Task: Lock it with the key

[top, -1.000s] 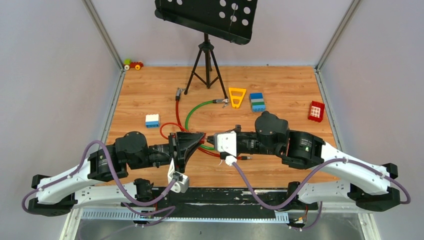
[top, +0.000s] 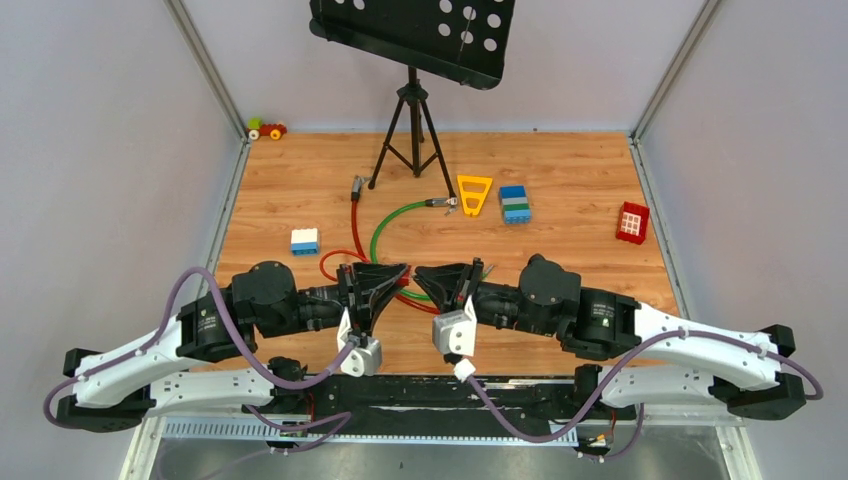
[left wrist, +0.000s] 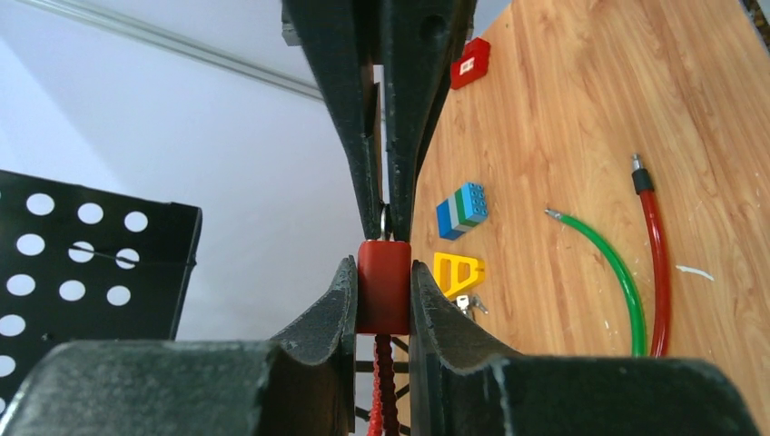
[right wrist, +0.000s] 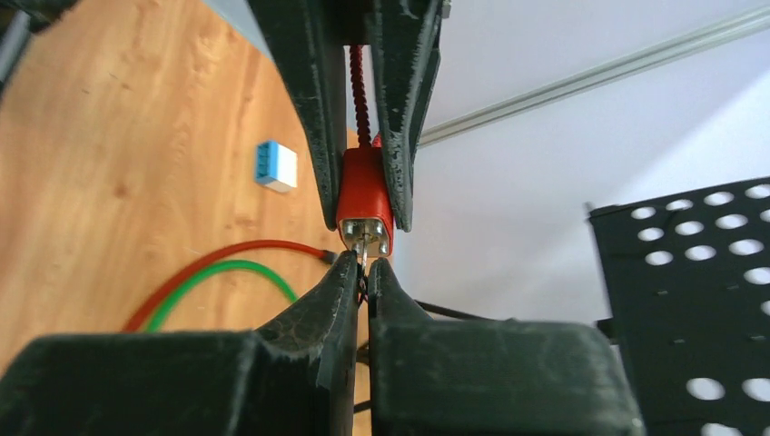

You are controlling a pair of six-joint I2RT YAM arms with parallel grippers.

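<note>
A red lock body point(left wrist: 384, 289) sits between the pads of my left gripper point(top: 404, 272), which is shut on it. The lock's metal end face point(right wrist: 365, 234) points towards my right gripper point(top: 420, 272), whose fingertips are closed together on a thin metal key point(right wrist: 364, 249). The key meets the lock's face; how deep it goes is hidden. In the left wrist view a bit of metal shows between the right fingertips, close against the lock. A red braided cord point(right wrist: 360, 95) runs away from the lock's other end.
A green cable lock point(top: 400, 212) and red cable point(top: 355, 225) lie on the table below the grippers. Behind are a yellow triangle point(top: 474, 194), blue-green bricks point(top: 514, 204) and a music stand point(top: 415, 115). White-blue brick point(top: 305, 241) is left, red brick point(top: 632, 222) right.
My right gripper has rolled about its long axis, its white wrist block swinging downward to the near side. The left wrist has shifted only slightly, and the two grippers stay tip to tip.
</note>
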